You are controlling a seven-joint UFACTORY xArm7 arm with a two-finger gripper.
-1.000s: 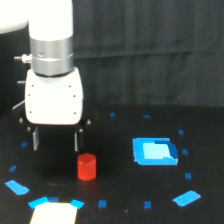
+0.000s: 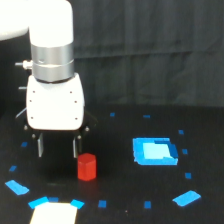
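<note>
A small red block [image 2: 87,168] rests on the black table, left of the middle. My gripper [image 2: 58,152] hangs just left of it with its fingers pointing down. Its two dark fingers [image 2: 40,145] stand wide apart, and nothing shows between them. The right finger is close to the block's upper left in the view; whether they touch I cannot tell.
A white square framed in blue tape [image 2: 155,151] lies to the right. At the lower left sits a pale square [image 2: 53,213] with blue tape around it. Loose blue tape strips [image 2: 187,198] and small blue marks dot the otherwise clear table.
My gripper has come lower and shifted slightly right, with its fingers still apart. The red block has not visibly moved.
</note>
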